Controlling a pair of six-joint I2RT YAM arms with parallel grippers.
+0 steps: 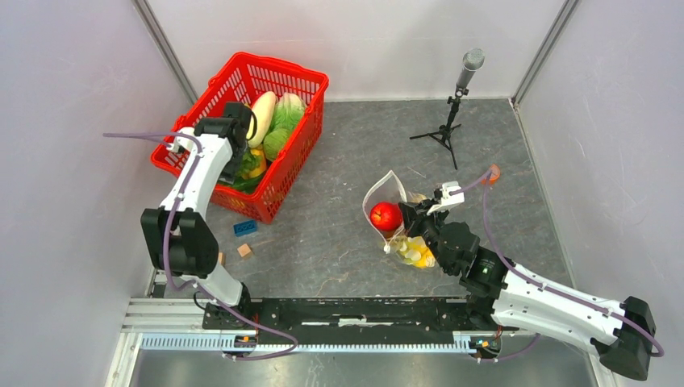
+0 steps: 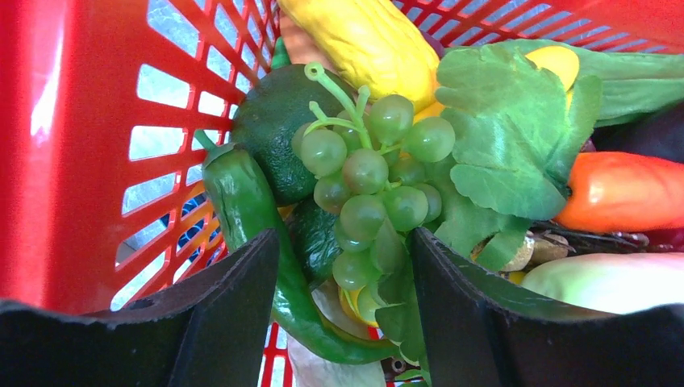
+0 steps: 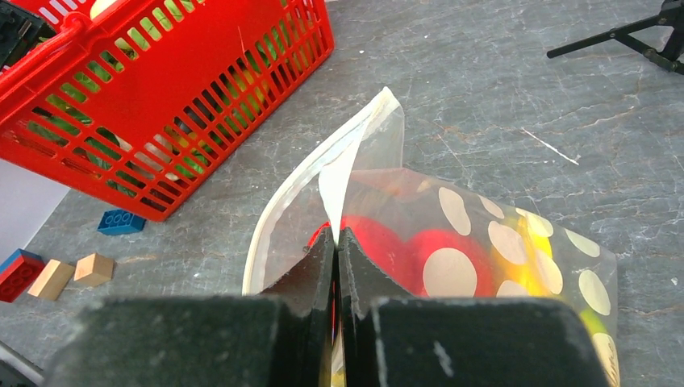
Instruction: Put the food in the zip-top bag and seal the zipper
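Note:
My left gripper is part open inside the red basket (image 2: 89, 97), its fingers at green grapes (image 2: 364, 169) beside a green chili (image 2: 242, 197); whether they touch is unclear. The right gripper is shut on the white zipper edge of the clear zip top bag (image 3: 444, 201). The bag stands propped open just right of the centre of the top view, with a red tomato (image 1: 385, 215) and yellow food (image 1: 419, 256) inside.
Toy blocks (image 3: 121, 222) lie below the basket. A microphone on a tripod (image 1: 448, 129) stands at the back right. The floor between basket and bag is clear.

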